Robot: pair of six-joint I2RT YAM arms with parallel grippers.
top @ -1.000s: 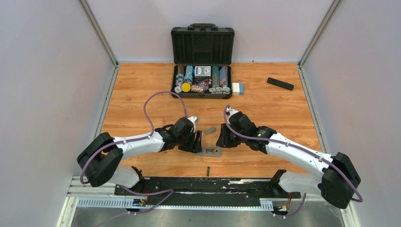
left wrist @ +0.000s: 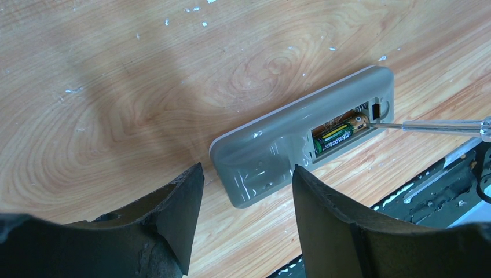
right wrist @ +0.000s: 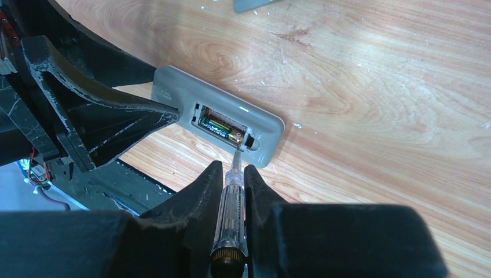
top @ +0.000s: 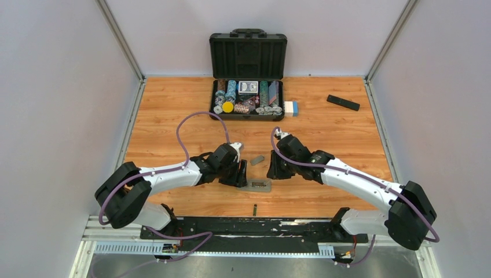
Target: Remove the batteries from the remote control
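Note:
The grey remote control (left wrist: 260, 136) lies with its open battery compartment facing up. In the compartment sits one green-and-copper battery (left wrist: 341, 134); the slot beside it shows a bare spring. My left gripper is open, its fingers on either side of the remote's far-from-compartment end. A clear-handled screwdriver (right wrist: 231, 211) is held by my right gripper, shut on its handle. The screwdriver's metal tip reaches the copper end of the battery, at the compartment's edge. A loose battery (top: 255, 209) rests on the table near the front edge.
Behind the remote lies the small grey battery cover (top: 257, 160). An open black case (top: 248, 116) of poker chips stands at the back, with a white-and-blue box (top: 290, 108) beside it. A black remote (top: 343, 102) lies back right. Both table sides are clear.
My right arm has shifted slightly, its elbow moving a little inward and the gripper staying close to the remote. The left arm and the remote hold their places.

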